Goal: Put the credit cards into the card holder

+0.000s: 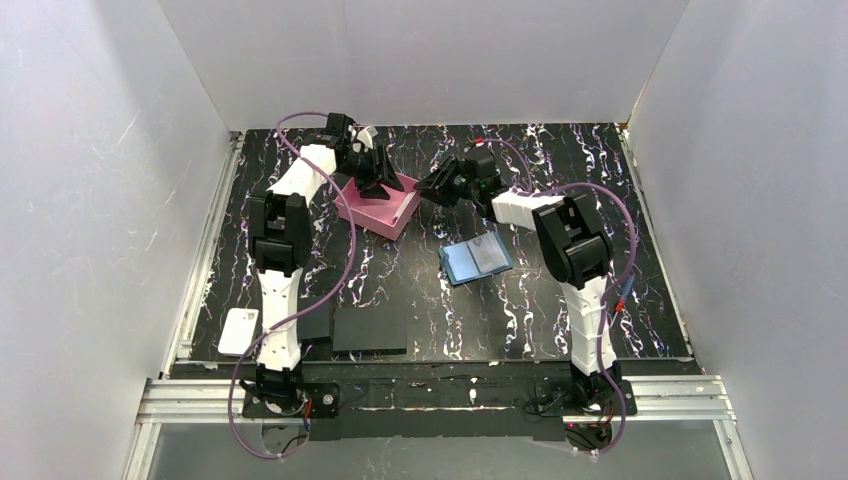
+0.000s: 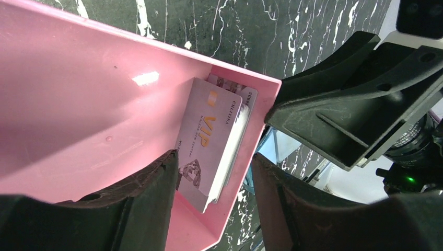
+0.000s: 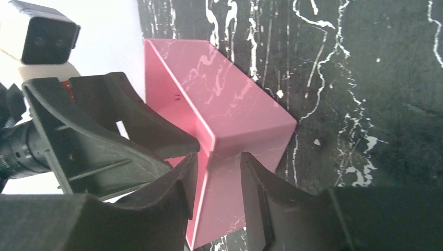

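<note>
Several credit cards (image 2: 209, 133), the front one lilac with "VIP" on it, lean in a stack against one inner wall of the pink box (image 1: 362, 217). The card holder (image 1: 475, 258) lies unfolded on the table, blue with a paler right half. My left gripper (image 1: 388, 189) is over the box; in its wrist view its open fingers (image 2: 166, 175) stand to either side of the stack, with no grip on it visible. Outside the box's right corner, my right gripper is part open, the box's corner showing between its fingertips.
Dark flat blocks (image 1: 370, 330) and a white item (image 1: 238, 331) lie at the front left. The two grippers are close together at the box's right wall. Open table surrounds the card holder on its front and right.
</note>
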